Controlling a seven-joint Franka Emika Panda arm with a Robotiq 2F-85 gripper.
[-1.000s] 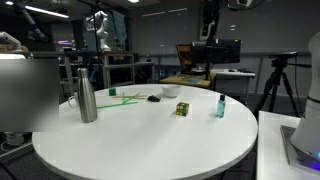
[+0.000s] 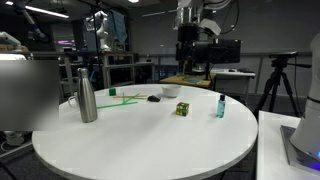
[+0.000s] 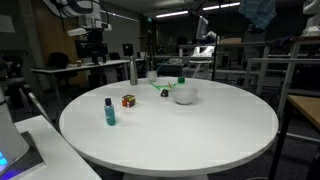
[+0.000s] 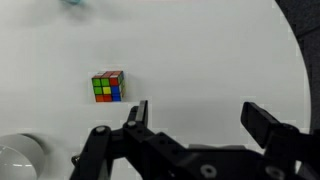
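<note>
A small Rubik's cube (image 2: 182, 109) rests on the round white table (image 2: 140, 145); in the wrist view the cube (image 4: 108, 87) lies left of the fingers, clear of them. My gripper stands open, its two black fingers wide apart, with only bare tabletop showing between them. In the first exterior view the gripper (image 2: 187, 60) hangs well above the table. Toward the right edge stands a blue bottle (image 2: 221, 106). Behind the cube is a white bowl (image 2: 172, 90), whose rim (image 4: 36, 150) shows at the wrist view's lower left.
A tall steel flask (image 2: 87, 97) stands on the left. Green and tan sticks (image 2: 125, 102), a green item (image 2: 112, 92) and a small black object (image 2: 153, 98) occupy the back. The table's front is bare.
The arm has come down from the top of the first exterior view, bringing the gripper lower and slightly left. Nothing on the table has moved.
</note>
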